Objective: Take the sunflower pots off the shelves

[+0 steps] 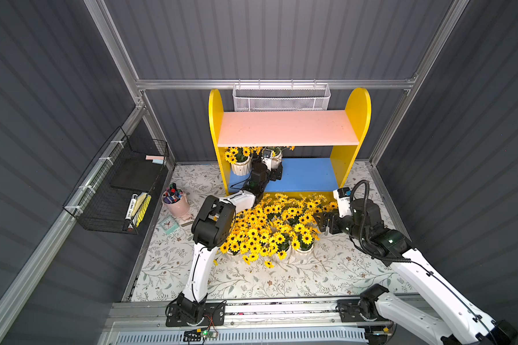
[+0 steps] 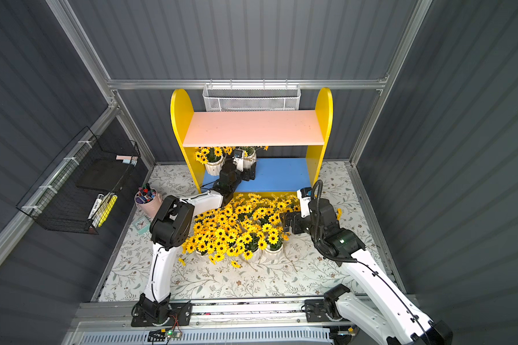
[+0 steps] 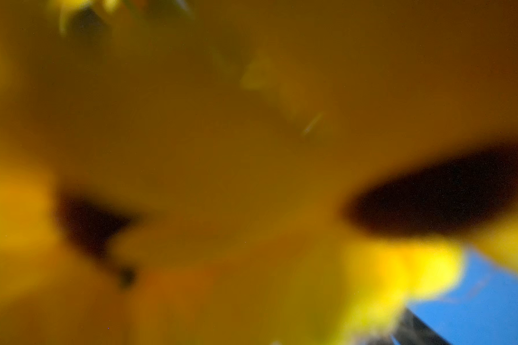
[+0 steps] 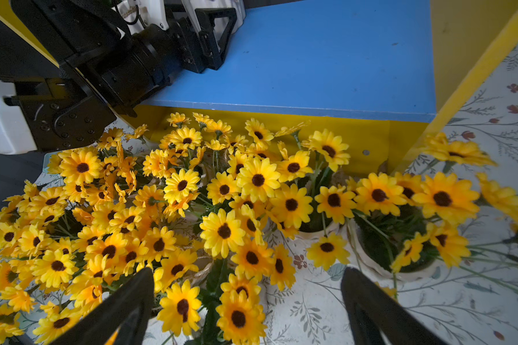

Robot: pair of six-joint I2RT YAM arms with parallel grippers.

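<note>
Two sunflower pots stand on the blue lower shelf: a left pot (image 1: pixel 241 167) at its left end and a second pot (image 2: pixel 249 157) just right of it. My left gripper (image 1: pixel 277 166) is at the second pot, its fingers open. Petals fill the left wrist view, so the fingers' hold around that pot is hidden. On the table in front of the shelf, several sunflower pots (image 4: pixel 224 230) crowd together. My right gripper hangs open over the right side of this crowd, with flowers showing beyond and between its fingers. The pink top shelf (image 1: pixel 287 129) is bare.
The right half of the blue shelf (image 1: pixel 308 172) is clear. A pink pen cup (image 1: pixel 176 204) stands on the table at left, near a black wire basket (image 1: pixel 121 184). The table's front strip (image 1: pixel 259 284) is free. Yellow side panels (image 2: pixel 322 115) bound the shelves.
</note>
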